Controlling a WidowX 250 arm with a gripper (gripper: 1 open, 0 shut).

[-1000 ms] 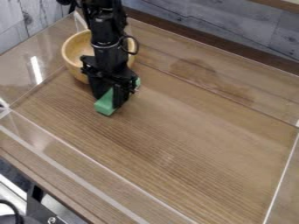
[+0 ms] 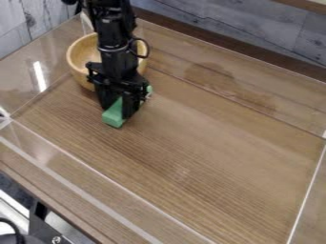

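The black gripper (image 2: pixel 117 91) hangs from above at the upper left of the wooden tray, its arm coming down in front of a tan bowl (image 2: pixel 84 51). It is shut on a green object (image 2: pixel 114 113), which sticks out below the fingers, low over the wood. The object's exact shape is partly hidden by the fingers.
The bowl stands just behind the gripper near the back left. The right and front of the wooden tray (image 2: pixel 216 162) are clear, with pale rims along the edges. Dark cables lie outside the tray at the lower left.
The gripper and the green object have shifted very slightly left. The bowl looks unmoved.
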